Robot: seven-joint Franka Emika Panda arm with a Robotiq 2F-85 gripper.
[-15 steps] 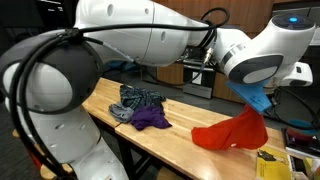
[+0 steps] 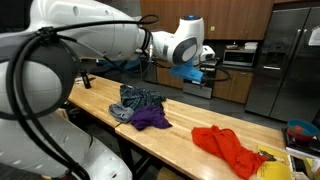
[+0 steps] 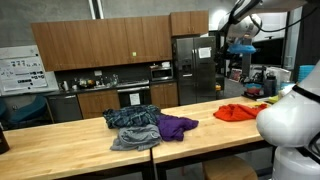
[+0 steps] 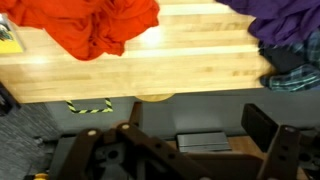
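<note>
A red cloth lies crumpled on the right part of the wooden table, apart from my gripper. In the wrist view the red cloth is at upper left. My gripper is open and empty, its fingers spread wide at the bottom of that view. It hangs well above the table, between the red cloth and a purple cloth. The purple cloth shows at the wrist view's upper right, beside a dark plaid cloth. Farther left on the table lie a grey cloth and the dark plaid cloth.
Beside the red cloth at the table's right end are a yellow item and a blue bin with things in it. Bare table stretches at the left. Kitchen cabinets and a fridge stand behind.
A second ago the red cloth hung from my gripper near the yellow item. Now it lies on the table, let go. My arm has since swung left, away from it.
</note>
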